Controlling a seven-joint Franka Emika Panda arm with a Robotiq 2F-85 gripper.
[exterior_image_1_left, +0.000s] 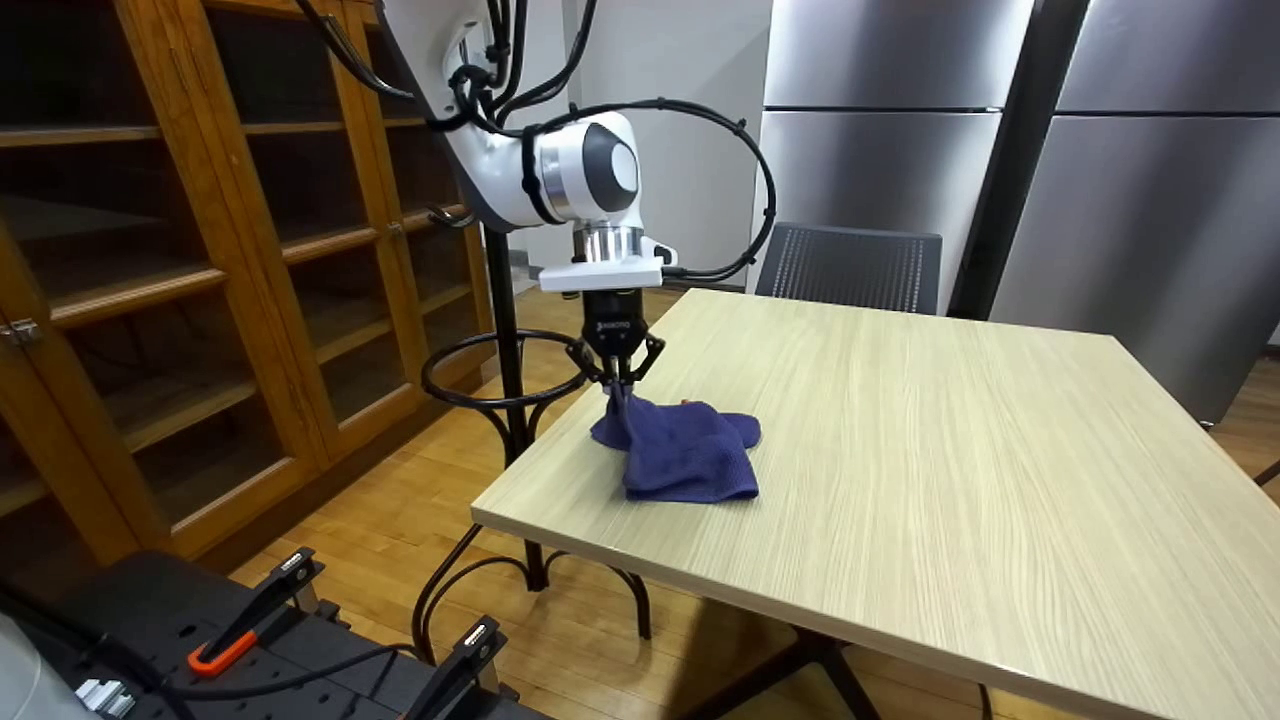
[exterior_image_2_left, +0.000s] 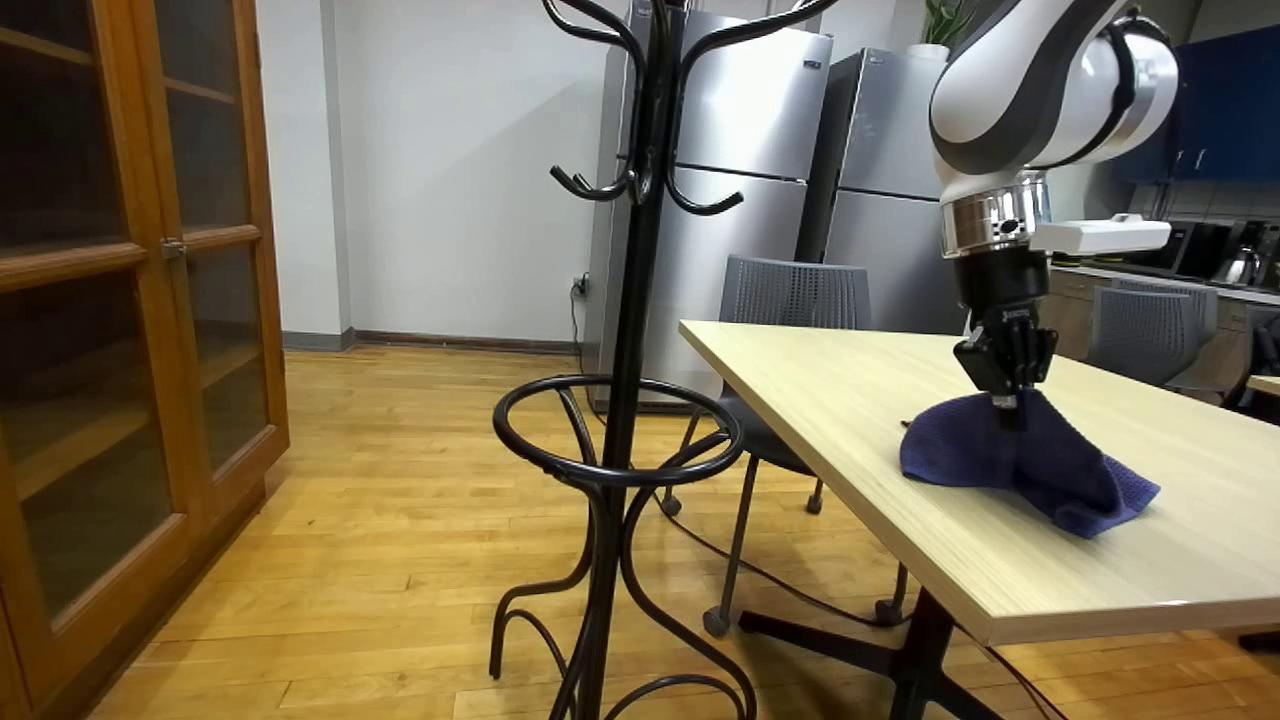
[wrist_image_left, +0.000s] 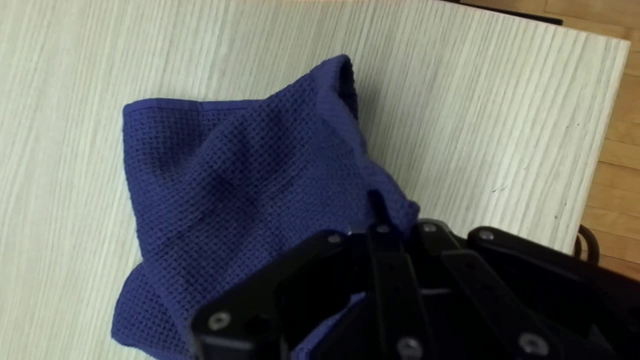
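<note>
A dark blue woven cloth (exterior_image_1_left: 692, 450) lies crumpled and partly folded near the left end of the table. My gripper (exterior_image_1_left: 617, 382) points down over the cloth's left part and is shut on a raised fold of it. In the wrist view the fold of the cloth (wrist_image_left: 270, 174) runs up to the fingertips (wrist_image_left: 384, 231), which pinch it. Most of the cloth (exterior_image_2_left: 1020, 456) still rests on the wood, as the second exterior view shows. A small orange-brown bit peeks out behind the cloth; what it is I cannot tell.
A black coat stand (exterior_image_2_left: 636, 360) rises close to the table's left edge. The grey chair (exterior_image_1_left: 852, 266) stands at the far side. To the right of the cloth the tabletop is bare. Wooden cabinets (exterior_image_1_left: 204, 264) line the left.
</note>
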